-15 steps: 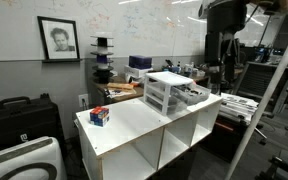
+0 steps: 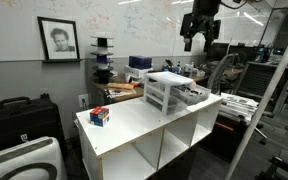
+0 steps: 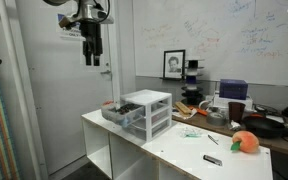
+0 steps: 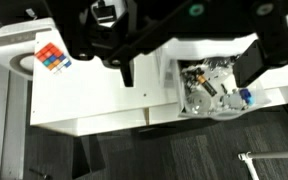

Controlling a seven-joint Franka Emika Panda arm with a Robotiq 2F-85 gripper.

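High above the far end of a long white shelf unit (image 2: 124,136), my gripper (image 2: 196,46) stands open, with nothing between its fingers. In the wrist view the two dark fingers (image 4: 125,62) are spread wide on either side of the gripper. Beneath and to the right lies a clear bin (image 4: 174,98) with mixed small items in it. A multicoloured cube (image 4: 52,57) rests on the white top to the left, well away from the fingers. White drawers (image 3: 162,124) stand beside the bin in the second exterior view.
An orange round object (image 3: 245,141) and a dark small item (image 3: 212,160) lie on the white top. Behind it, a wooden desk holds a pan (image 3: 263,127) and other things. A pale post (image 2: 262,105) rises at the right. The top's middle is mostly clear.
Between about a second ago and now, the arm has moved up and to the left in the first exterior view, and looks smaller. The drawers, bin and cube have stayed put.
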